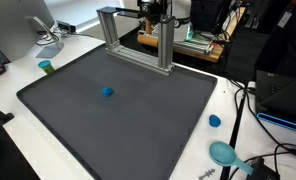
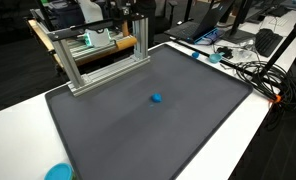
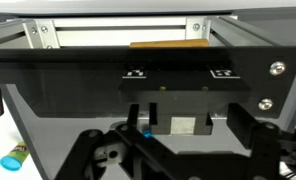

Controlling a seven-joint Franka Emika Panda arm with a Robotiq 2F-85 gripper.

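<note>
In the wrist view my gripper faces a black crossbar (image 3: 63, 72) on a metal frame, its fingers (image 3: 250, 135) standing apart. A dark block with a pale patch (image 3: 182, 125) shows between them; whether they touch it cannot be told. Exterior view 1 has the gripper at the top edge, dark and partly cut off, above the silver frame (image 1: 138, 55). A small blue object (image 1: 107, 91) lies on the dark mat (image 1: 138, 125), apart from the gripper; it also shows on the mat (image 2: 193, 120) in exterior view 2, as a blue piece (image 2: 156, 98).
A green cup with a blue top (image 1: 45, 67) stands beyond the mat's left edge. Right of the mat are a blue disc (image 1: 214, 121), a teal bowl-like item (image 1: 228, 156) and black cables (image 1: 278, 150). Most of the mat is bare. An orange-brown piece (image 3: 168, 44) lies behind the crossbar.
</note>
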